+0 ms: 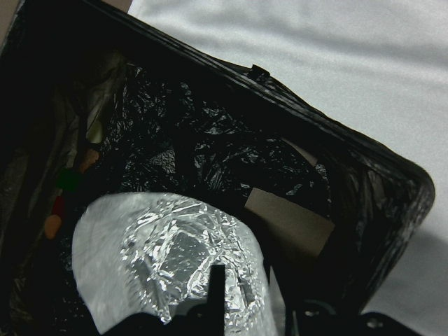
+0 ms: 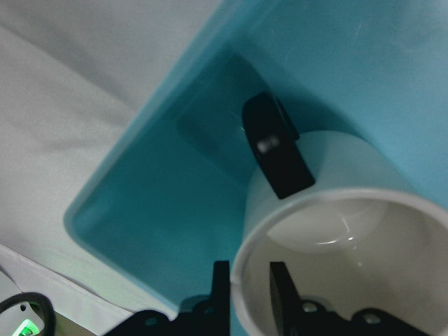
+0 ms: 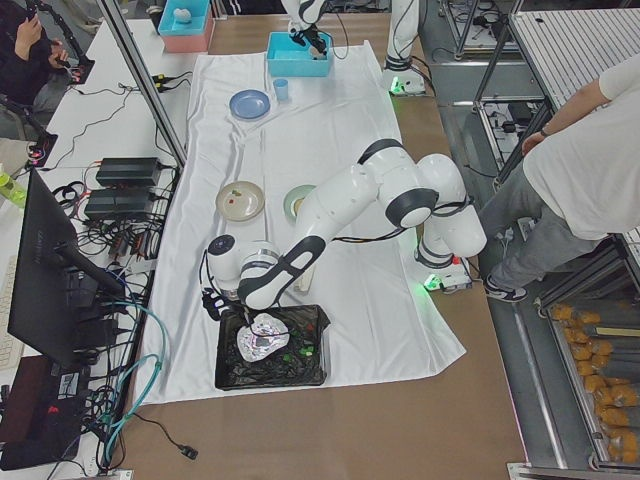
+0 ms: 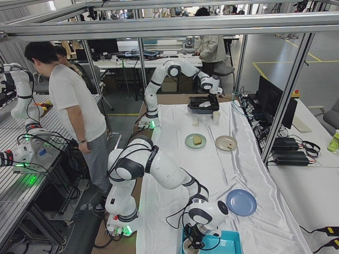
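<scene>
A crumpled foil piece [image 3: 262,340] is over the black-lined bin [image 3: 270,376], which holds small coloured bits and cardboard [image 1: 287,220]. My left gripper is at the foil's edge, nearly shut, with the edge between its fingers. In the right wrist view a white mug [image 2: 329,168] lies inside the blue bin [image 2: 161,196], with my right gripper at its rim, one finger inside and one outside; whether it grips the rim is unclear.
A grey plate [image 3: 240,200], green plate [image 4: 196,141], blue plate [image 3: 249,103] and blue cup [image 3: 281,89] stand on the white cloth. A person stands beside the table.
</scene>
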